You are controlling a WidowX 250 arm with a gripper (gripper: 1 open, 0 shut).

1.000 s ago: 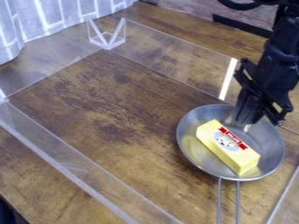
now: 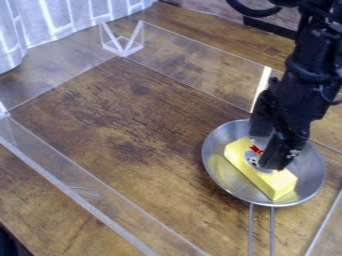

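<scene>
A yellow box (image 2: 271, 181) with a red and white label lies in a grey metal pan (image 2: 221, 146) at the right of the table. My dark gripper (image 2: 267, 150) hangs low over the pan, its fingers open above and around the box's upper part, partly hiding the label. Whether it touches the box I cannot tell.
The wooden table (image 2: 120, 140) is clear in the middle and left. Transparent strips border the work area, with a small white bracket (image 2: 122, 40) at the back left and a curtain at the top left.
My gripper has moved down and toward the front left, from over the pan's back right to the box, now covering part of its label.
</scene>
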